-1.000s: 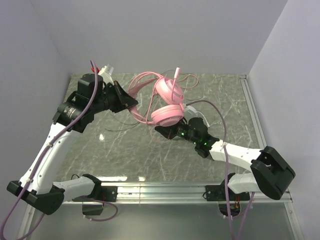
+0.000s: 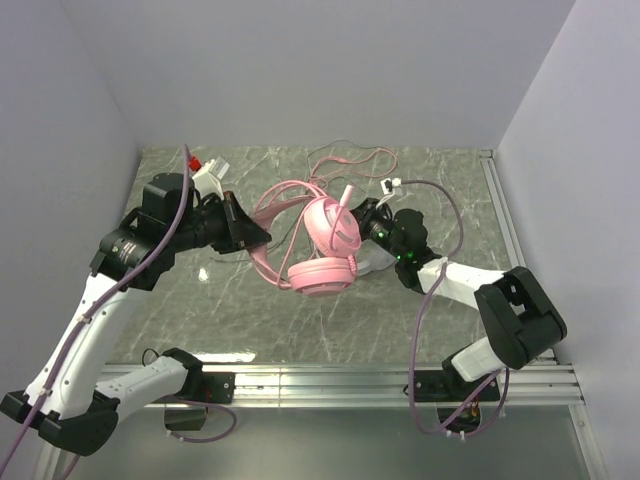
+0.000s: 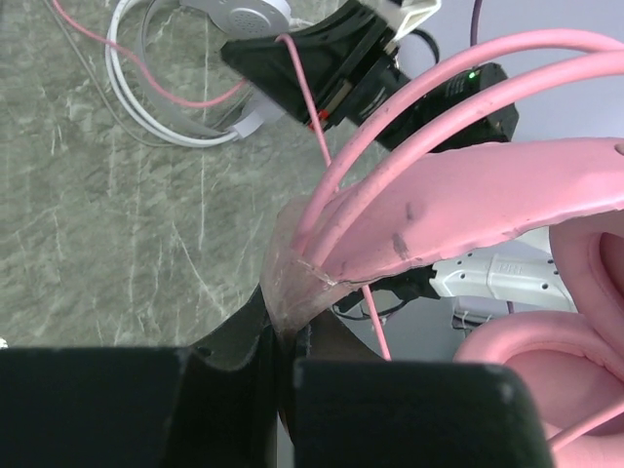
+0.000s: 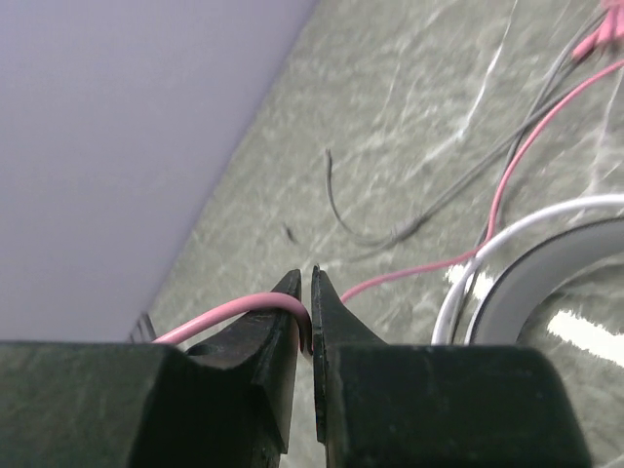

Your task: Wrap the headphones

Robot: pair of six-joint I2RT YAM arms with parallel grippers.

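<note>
My left gripper (image 2: 264, 236) is shut on the headband of the pink headphones (image 2: 318, 277), which hang in the air with both ear cups to its right. In the left wrist view the pink headband (image 3: 429, 210) rises from between the fingertips, with the headphones' two stiff pink hoops running alongside it. My right gripper (image 2: 360, 214) is just right of the upper ear cup. The right wrist view shows a pink cable (image 4: 224, 311) crossing the left finger and entering the narrow gap between the closely spaced fingers; whether they grip it I cannot tell.
Loose pink cable (image 2: 384, 151) lies at the back of the marbled table (image 2: 230, 320). A white and grey headset (image 3: 117, 58) rests on the table, partly hidden from above by my right arm. Purple hoses trail along both arms. The front of the table is clear.
My right gripper has moved from below the lower ear cup up toward the back and right. The left gripper and the hanging headphones have come slightly down toward the front.
</note>
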